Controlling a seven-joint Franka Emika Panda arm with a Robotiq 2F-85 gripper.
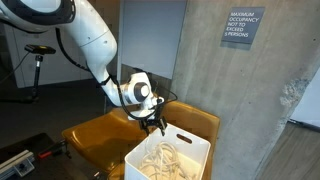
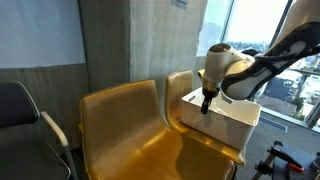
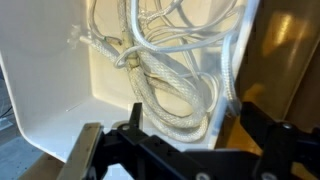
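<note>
A white bin (image 1: 196,145) holds a loose tangle of pale rope (image 1: 165,160). My gripper (image 1: 153,127) is over the bin's far-left rim, its fingers apart. From the wrist view, thick braided rope (image 3: 165,100) and thinner white cord lie in the bin, and one white strand (image 3: 230,75) runs along or over the rim on the right. The open gripper straddles this rim area with nothing held between its fingers. Whether the fingertips touch the rim cannot be told. In the other exterior view the bin's wall (image 2: 228,128) hides the rope.
The bin rests on tan chairs (image 2: 125,125) joined in a row. Their seats to the left of the bin are bare. A black chair (image 2: 30,135) stands farther left, and a concrete wall (image 1: 240,80) rises behind.
</note>
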